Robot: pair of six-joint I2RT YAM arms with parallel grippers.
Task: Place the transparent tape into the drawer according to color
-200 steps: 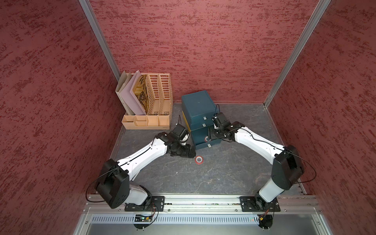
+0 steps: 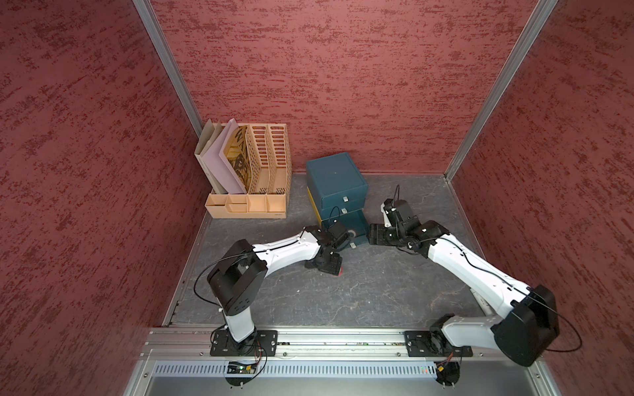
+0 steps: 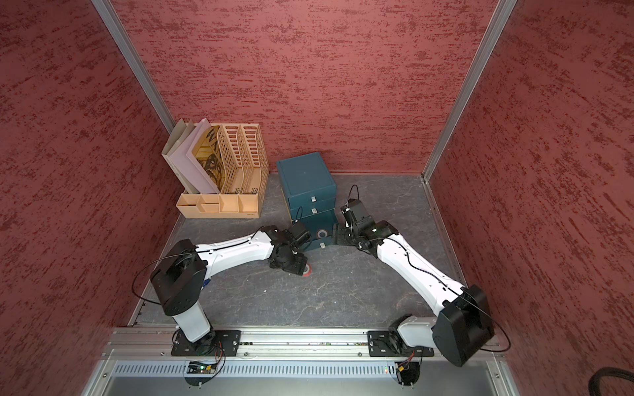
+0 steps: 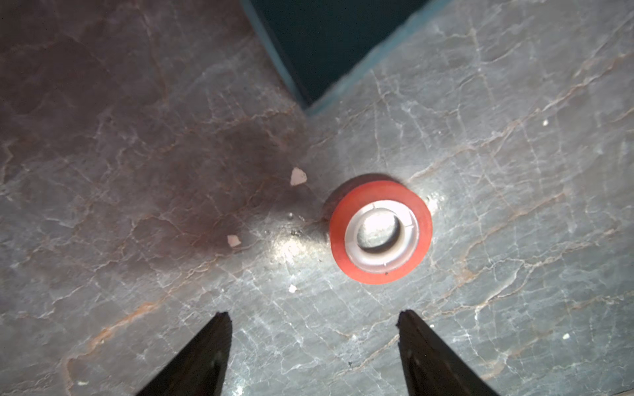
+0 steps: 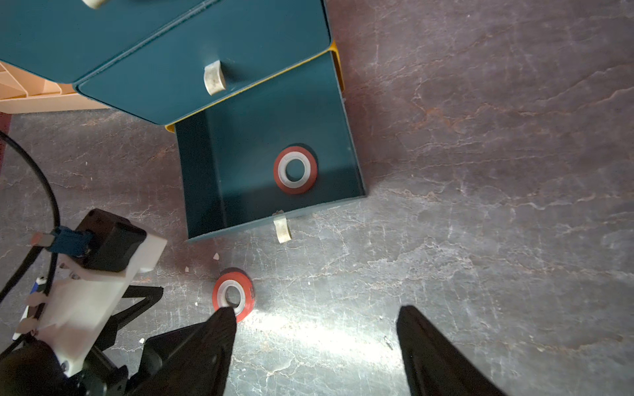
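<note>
A roll of red tape (image 4: 340, 231) with a white core lies flat on the grey tabletop, in front of the drawer. My left gripper hangs over the table close to that roll, its fingers apart and nothing between them; the roll sits ahead of the fingertips in the left wrist view. A second red roll (image 5: 282, 183) rests inside the pulled-out bottom drawer (image 5: 244, 135) of the dark teal cabinet (image 3: 305, 178). To the right of the drawer my right gripper stands open and empty. The left arm partly covers the loose roll in the top left view.
A wooden organizer (image 2: 246, 206) with folders (image 2: 221, 165) stands at the back left. My left gripper's body reaches into the right wrist view near the loose roll. The table is clear at the right and the front.
My left gripper has moved right, over the loose roll's area. My right gripper has drawn away to the right, off the drawer's side. The roll in the drawer stays put.
</note>
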